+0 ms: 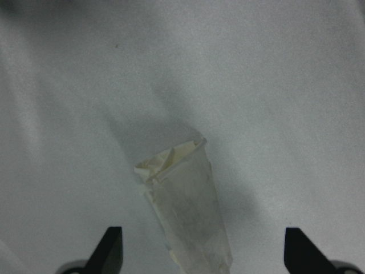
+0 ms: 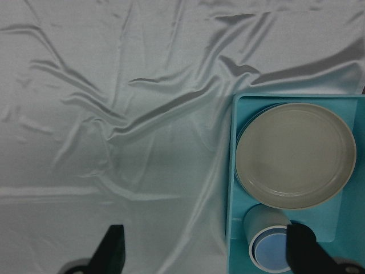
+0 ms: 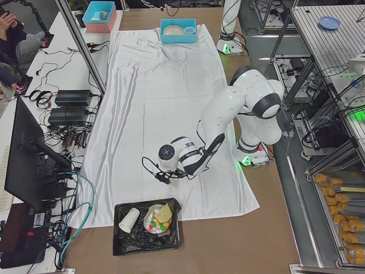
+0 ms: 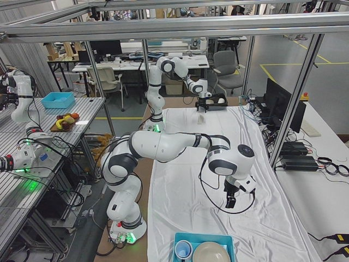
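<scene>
A crumpled translucent paper-like sleeve (image 1: pixel 188 211) lies on the white cloth, beneath and between the fingers of my open left gripper, not held. In the camera left view that gripper (image 3: pixel 165 177) hovers low over the cloth above the black tray (image 3: pixel 122 242), which holds a white cup (image 3: pixel 128 221) and a plate of food (image 3: pixel 158 220). My right gripper is open above the cloth, beside a teal bin (image 2: pixel 234 171) with a grey plate (image 2: pixel 295 154) and nested cups (image 2: pixel 259 225).
The white cloth (image 3: pixel 142 74) is mostly clear between the two ends. A monitor (image 3: pixel 25 160) and cables stand along the left side, and a metal table (image 3: pixel 325 51) is on the right.
</scene>
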